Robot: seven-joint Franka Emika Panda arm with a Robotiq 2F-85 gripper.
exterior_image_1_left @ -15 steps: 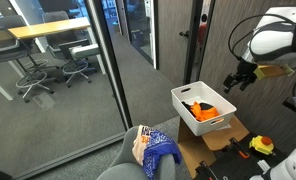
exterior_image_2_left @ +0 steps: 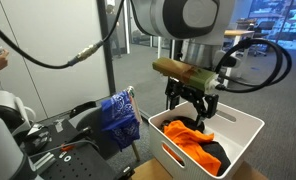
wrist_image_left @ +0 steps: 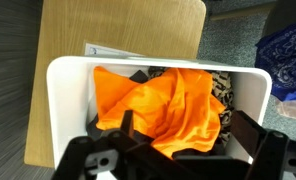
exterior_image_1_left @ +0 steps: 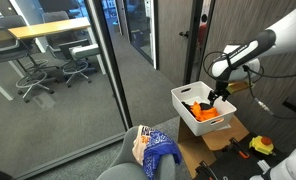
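A white bin [exterior_image_1_left: 210,126] stands on a wooden table, holding a bright orange cloth [wrist_image_left: 173,106] with dark cloths [exterior_image_2_left: 217,153] around it, one of them patterned. Above the bin hangs my gripper [exterior_image_2_left: 190,112], pointing down with its fingers apart. Seen from the wrist, the fingers [wrist_image_left: 127,122] frame the near part of the orange cloth, and nothing sits between them. How far the fingertips are from the cloth I cannot tell.
Beside the bin, a blue and a white-orange cloth [exterior_image_1_left: 154,150] lie over a grey chair [exterior_image_1_left: 130,172]. Bare wooden tabletop [wrist_image_left: 138,25] borders the bin. A yellow device with a red button [exterior_image_1_left: 261,145] stands near the arm's base.
My arm has come left and down from the right, bringing the gripper over the bin. The bin and the cloths look unmoved.
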